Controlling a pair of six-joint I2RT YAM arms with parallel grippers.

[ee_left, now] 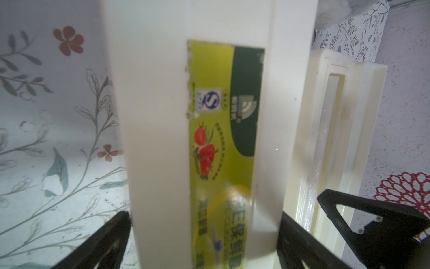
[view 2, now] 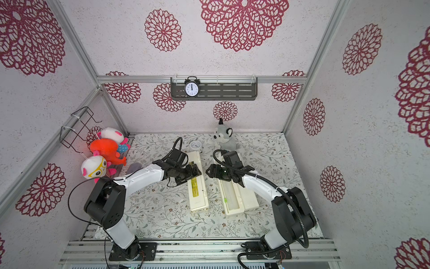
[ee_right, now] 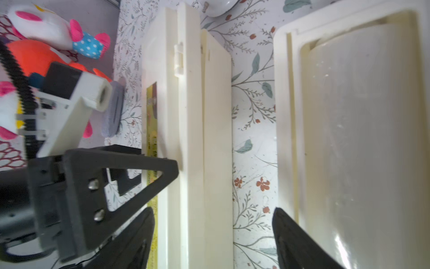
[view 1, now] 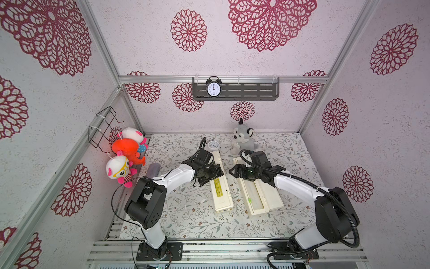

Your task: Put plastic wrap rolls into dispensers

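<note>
The left dispenser (view 1: 222,200) is a long cream box whose lid now lies flat, a yellow-green label (ee_left: 224,179) on its top. My left gripper (view 1: 216,171) stands open over it, its blurred fingers (ee_left: 105,239) on either side of the box. To the right, the second dispenser (view 2: 239,206) has its lid (view 2: 250,197) folded out to the right, and a pale wrap roll (ee_right: 367,125) lies inside. My right gripper (view 1: 237,171) is part open above the gap between the two boxes. The left box's right-hand edge shows between its fingers.
A grey plush toy (view 1: 244,136) and a small white dial (view 1: 213,144) stand at the back. Several soft toys (view 1: 126,154) hang at the left wall, near a grey object (view 1: 153,169). The front of the table is clear.
</note>
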